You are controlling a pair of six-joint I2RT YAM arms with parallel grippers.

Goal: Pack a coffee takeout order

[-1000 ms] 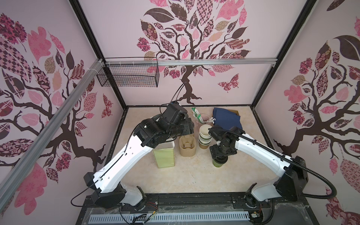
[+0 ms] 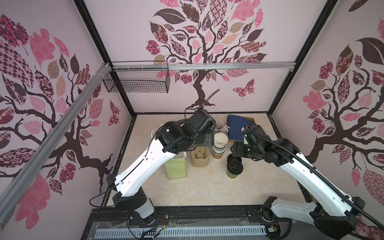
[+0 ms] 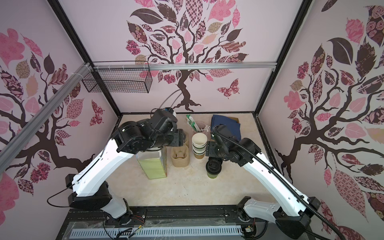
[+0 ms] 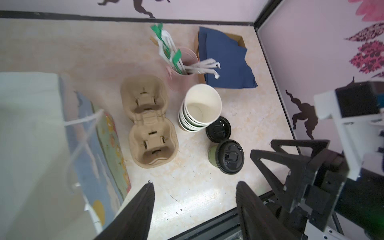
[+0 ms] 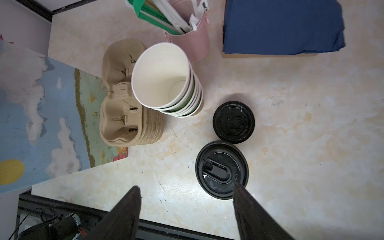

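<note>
A lidded green cup [image 4: 231, 157] stands on the table, a black lid lying on it; a smaller black lid [image 5: 233, 122] lies just behind it. Nested paper cups [image 4: 200, 106] stand by a cardboard carrier [image 4: 153, 144]. Left of those is a painted bag [image 3: 152, 166], its handle crossing the left wrist view. My left gripper hangs open above the bag and carrier area, nothing between its fingers. My right gripper is open above the lidded cup, holding nothing.
A pink bucket of stirrers [image 5: 191, 44] and blue napkins [image 5: 282, 26] sit at the back. A wire basket [image 2: 136, 80] hangs upper left. The front and right of the table are largely clear.
My left arm has moved rightward across the table. My right arm has risen away from the lidded cup.
</note>
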